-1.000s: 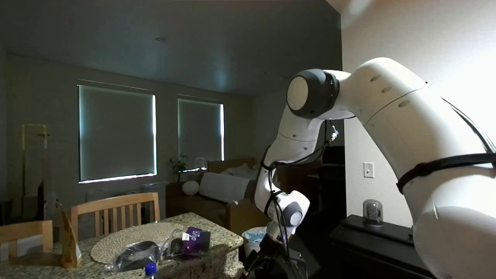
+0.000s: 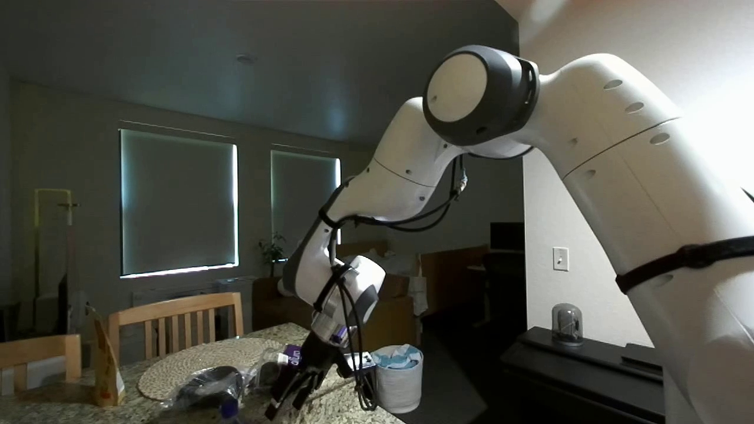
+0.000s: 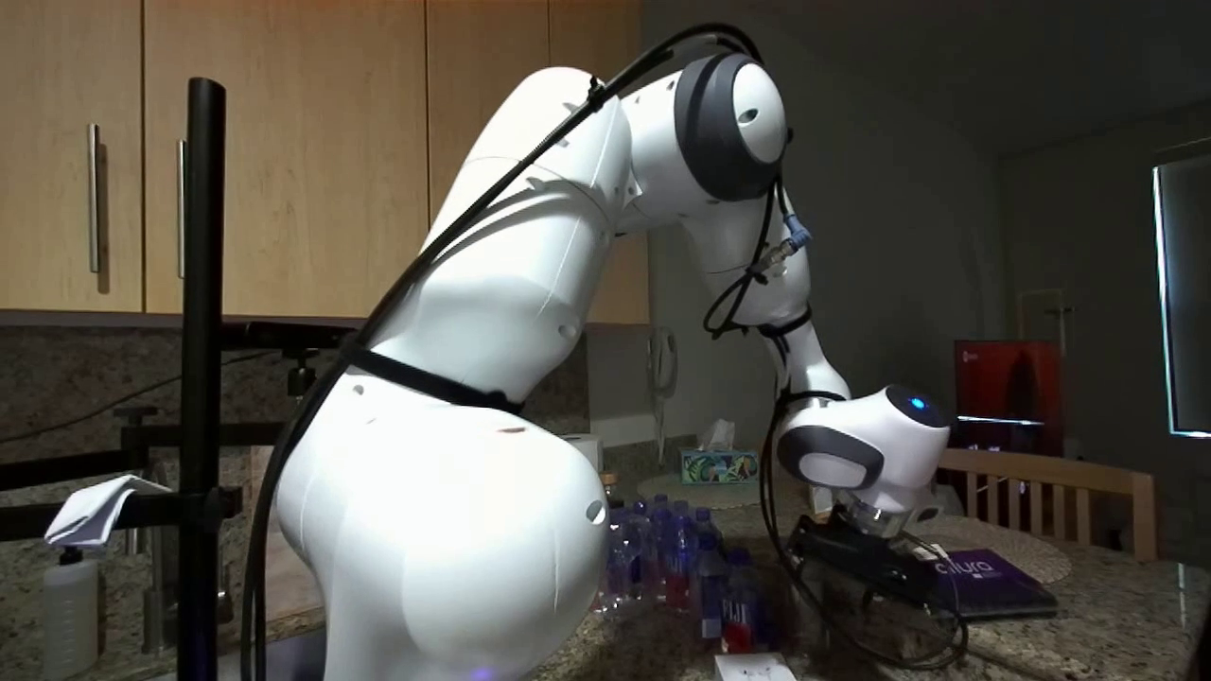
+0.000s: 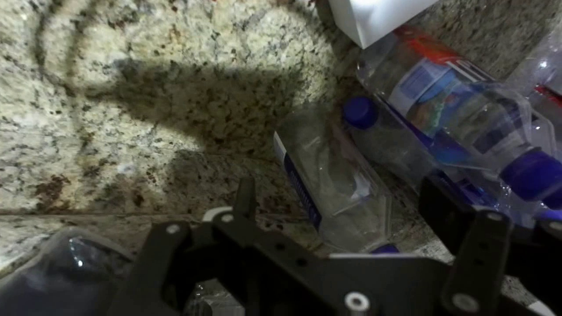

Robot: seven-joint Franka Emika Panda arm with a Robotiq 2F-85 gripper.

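Note:
My gripper stands open above the granite counter, its two dark fingers spread wide in the wrist view. A clear bottle with a dark blue label edge (image 4: 337, 184) lies in view between the fingers' lines, apparently below them; I cannot tell how far. More clear bottles with blue caps crowd to the right, among them one with a red and blue label (image 4: 437, 89). In exterior view 1 the gripper (image 2: 284, 410) points down over the counter, its fingers apart. From the other side, upright bottles (image 3: 681, 556) stand left of the gripper.
A white box (image 4: 376, 18) sits beside the bottles. On the counter are a purple box (image 3: 993, 581), a bagged dark item (image 2: 208, 385), a paper bag (image 2: 107, 367) and a woven placemat (image 2: 169, 367). Bare granite (image 4: 168, 47) shows at the wrist view's upper left.
In exterior view 1 the arm has swung left, bringing the gripper from beside the counter's right edge to over the counter, in front of the purple box.

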